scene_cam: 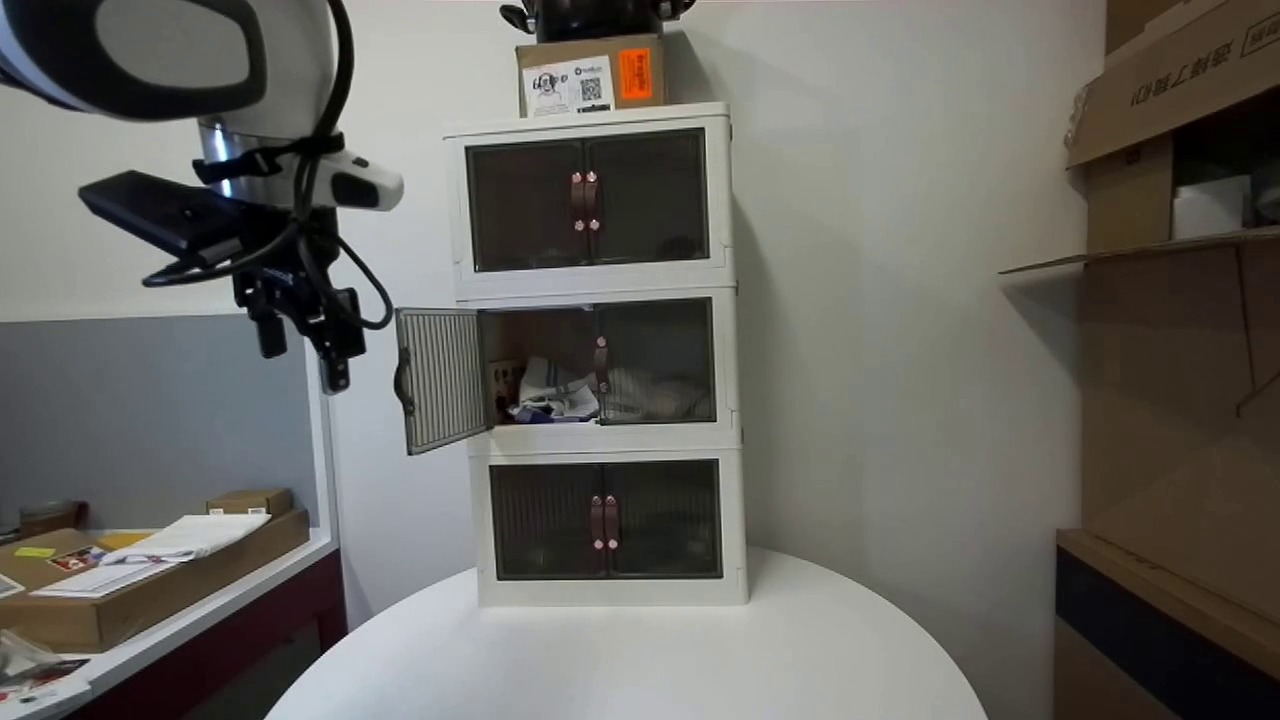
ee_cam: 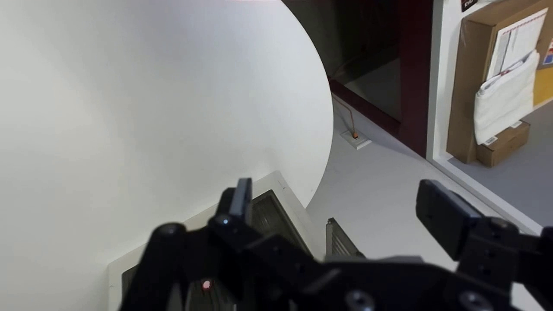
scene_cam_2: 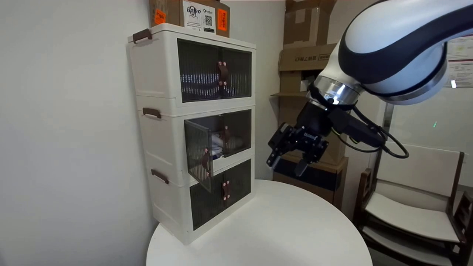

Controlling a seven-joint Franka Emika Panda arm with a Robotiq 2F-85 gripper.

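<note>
A white cabinet [scene_cam: 723,360] of three stacked units stands on the round white table [scene_cam: 744,672]. In the middle unit the left door [scene_cam: 446,378] is swung outward; its right door [scene_cam: 656,361] is closed. White cloth [scene_cam: 558,390] lies inside the opened half. My gripper [scene_cam: 302,360] hangs in the air left of the swung-out door, apart from it, in exterior view 1. Its fingers are spread wide in the wrist view, and only background shows between them. From the other side, the gripper [scene_cam_2: 286,169] appears above the table's edge, clear of the cabinet.
A cardboard box [scene_cam: 590,74] and a black pot [scene_cam: 596,18] sit on top of the cabinet. Side desk, left, holds a cardboard tray [scene_cam: 120,618] and papers. Cardboard boxes [scene_cam: 1182,396] stand at the right. The tabletop before the cabinet is bare.
</note>
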